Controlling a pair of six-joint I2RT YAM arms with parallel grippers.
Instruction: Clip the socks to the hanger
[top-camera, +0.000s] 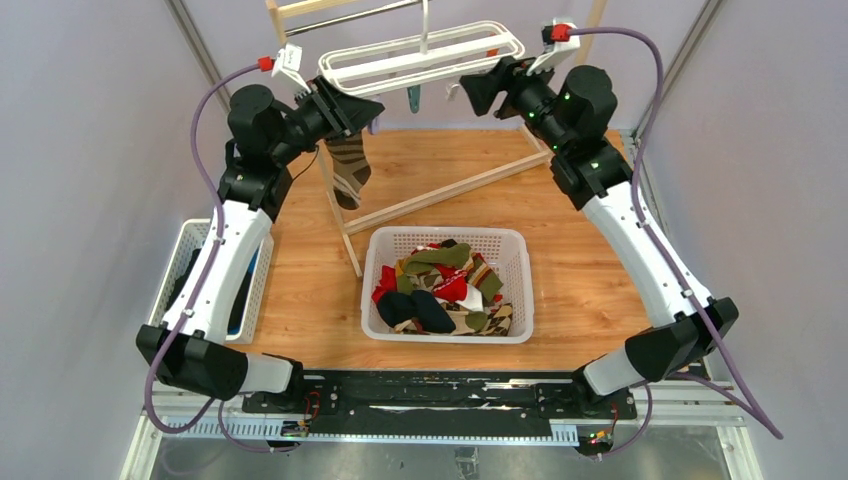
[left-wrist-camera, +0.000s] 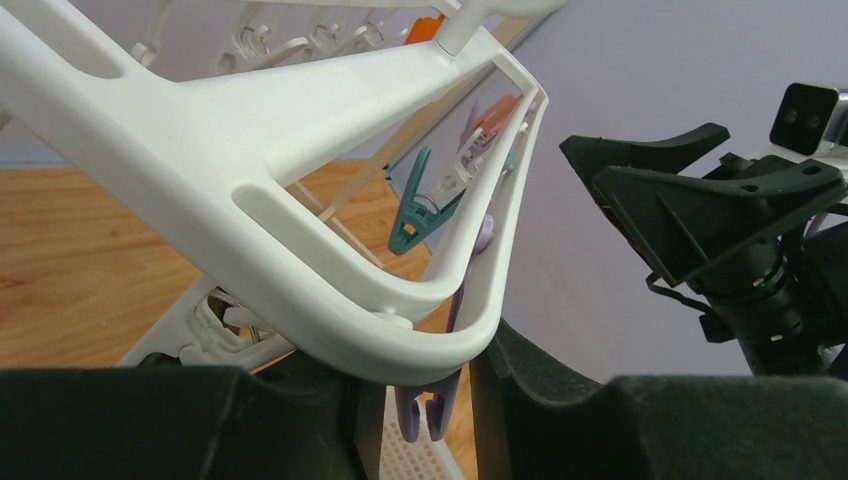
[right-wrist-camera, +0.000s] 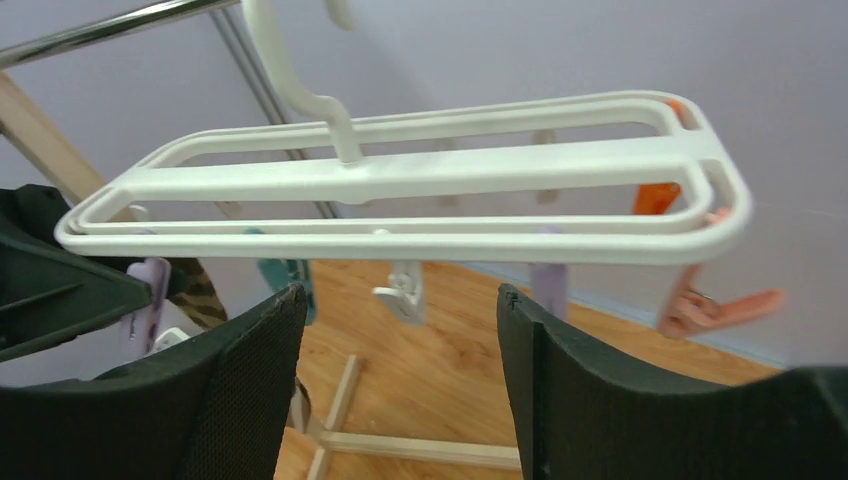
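The white hanger (top-camera: 430, 55) hangs from the rail, with clips under its frame. At its left front corner, my left gripper is shut on a purple clip (left-wrist-camera: 405, 405). A striped brown sock (top-camera: 348, 170) hangs just below that gripper; its top edge is hidden, so I cannot tell whether the clip grips it. My right gripper stands open at the hanger's right front. A white clip (right-wrist-camera: 405, 290) appears in the gap between its fingers, not gripped. To its left hangs a teal clip (right-wrist-camera: 288, 285); to its right, another purple clip (right-wrist-camera: 549, 285).
A white basket (top-camera: 525, 275) with several mixed socks stands on the wooden floor below. Another white basket (top-camera: 190, 235) with dark items lies at the left. An orange-pink clip (right-wrist-camera: 715, 310) hangs at the hanger's right end. Wooden stand bars (top-camera: 450, 192) cross behind.
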